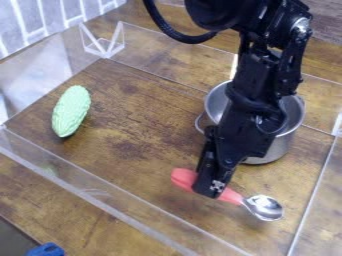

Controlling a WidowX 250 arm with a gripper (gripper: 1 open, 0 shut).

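Observation:
My black gripper [211, 182] is low over the wooden table, shut on the red handle [189, 179] of a spoon whose shiny bowl [263, 208] points to the lower right. Behind the arm is a silver pot [281, 148], partly hidden by it.
A pale green bitter melon [72, 109] lies at the left. Clear plastic barriers edge the wooden table [134, 120], whose middle left is bare. A small blue object [46, 249] is at the bottom left corner.

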